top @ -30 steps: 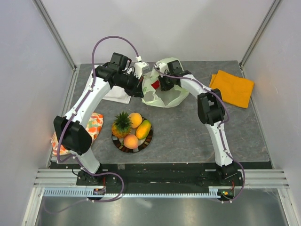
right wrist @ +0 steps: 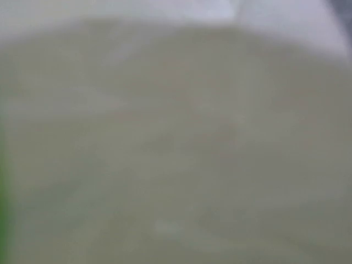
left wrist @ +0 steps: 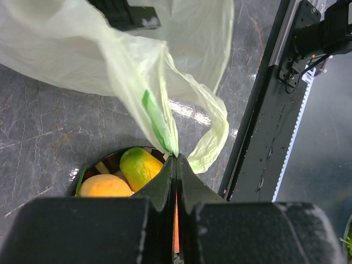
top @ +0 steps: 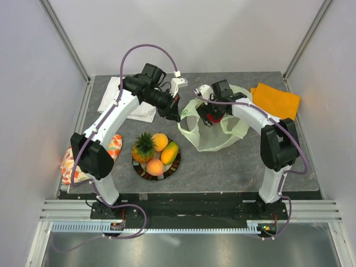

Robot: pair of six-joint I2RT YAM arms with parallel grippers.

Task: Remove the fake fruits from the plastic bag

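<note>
The pale plastic bag (top: 214, 139) lies open at the back right. My left gripper (top: 177, 117) is shut on the edge of its plastic, which runs up from the fingertips (left wrist: 171, 165) in the left wrist view. My right gripper (top: 207, 119) is inside the bag beside a red fake fruit (top: 214, 118); the right wrist view is blurred by plastic, so its fingers cannot be made out clearly. A pineapple (top: 143, 149), peach (top: 154, 167), orange fruit (top: 161, 141) and mango (top: 169, 153) sit on a dark plate at front left.
An orange cloth (top: 281, 103) lies at the right, a white cloth (top: 142, 113) at the back left and a patterned cloth (top: 113, 149) at the left edge. The front centre and right of the table are clear.
My right arm moved right, with the bag and red fruit shifting rightward. My left gripper moved slightly right and toward the front.
</note>
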